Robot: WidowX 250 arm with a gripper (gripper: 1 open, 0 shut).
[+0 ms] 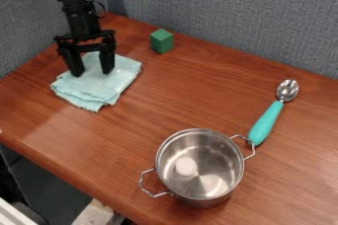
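My black gripper (91, 63) is low over a folded pale blue cloth (95, 93) at the left of the table, its fingers down at the cloth's surface. Whether it is open or holds a fold of cloth is unclear in this view.
A green block (162, 40) sits behind, right of the cloth. A steel pot (216, 160) with a small white object inside is at the front. A spoon with a turquoise handle (264, 123) lies at the right. The middle of the wooden table (192, 91) is clear.
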